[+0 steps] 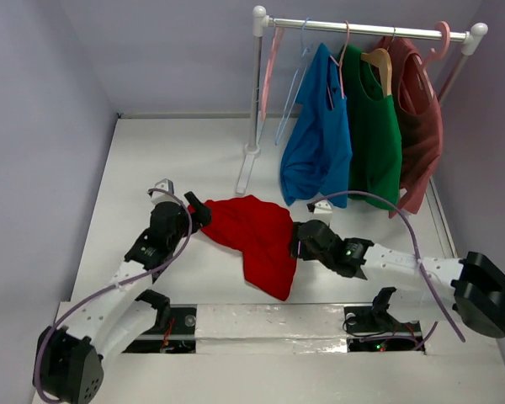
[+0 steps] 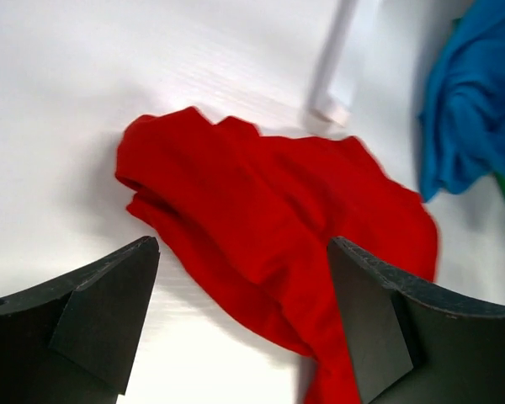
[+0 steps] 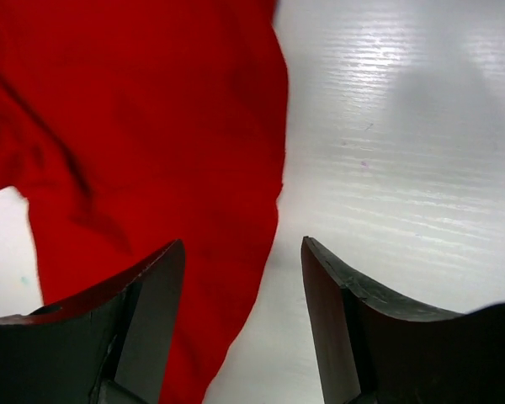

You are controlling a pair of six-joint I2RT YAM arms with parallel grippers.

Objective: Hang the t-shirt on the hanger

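Observation:
A crumpled red t shirt point(image 1: 265, 248) lies on the white table between my grippers. In the top view my left gripper point(image 1: 194, 210) is over its left end; in the left wrist view the open fingers point(image 2: 76, 337) frame the cloth. My right gripper point(image 1: 303, 240) is at the shirt's right side, open, its fingertips either side of the shirt's edge in the right wrist view point(image 3: 243, 246). Empty hangers, a pink one point(image 1: 271, 67) and a light blue one point(image 1: 292, 88), hang on the rail point(image 1: 307, 24) above.
Blue point(image 1: 311, 143), green point(image 1: 370, 151) and rust-pink point(image 1: 421, 143) garments hang at the right of the rail, reaching down near the table. The rack's foot point(image 1: 246, 172) stands behind the red shirt. The table's left side is clear.

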